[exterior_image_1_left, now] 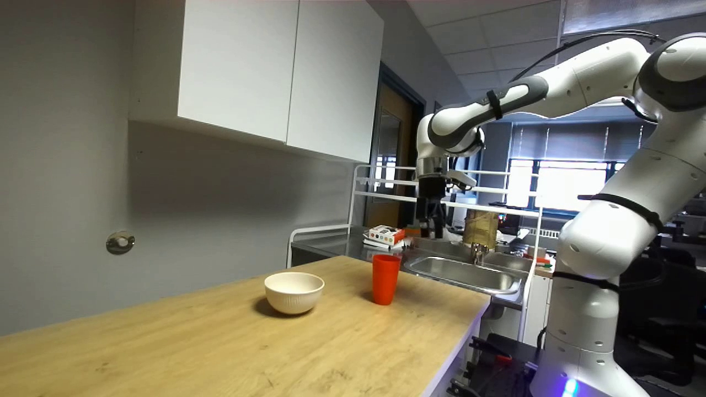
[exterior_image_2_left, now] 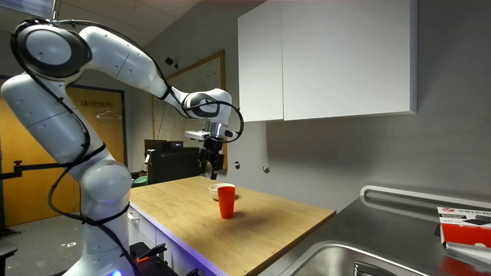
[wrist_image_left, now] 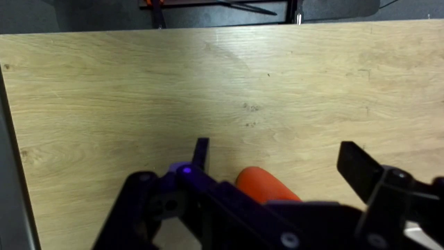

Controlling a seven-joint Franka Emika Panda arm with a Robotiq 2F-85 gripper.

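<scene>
An orange-red cup (exterior_image_1_left: 385,280) stands upright on the wooden counter (exterior_image_2_left: 271,225), and a white ribbed bowl (exterior_image_1_left: 294,293) sits on the same surface, apart from it. My gripper (exterior_image_1_left: 431,231) hangs above the counter, higher than the cup's rim and not touching it. In the wrist view, the gripper is open with its fingers spread wide. Part of the cup (wrist_image_left: 266,185) shows below and between them; the black gripper body hides the rest. A sliver of white at the lower right of that view is mostly covered.
Beside the counter is a metal sink (exterior_image_1_left: 463,271) with a faucet. A red and white box (exterior_image_1_left: 386,234) lies near it. White cabinets (exterior_image_2_left: 345,59) overhang the back of the counter. Much of the wooden surface is bare.
</scene>
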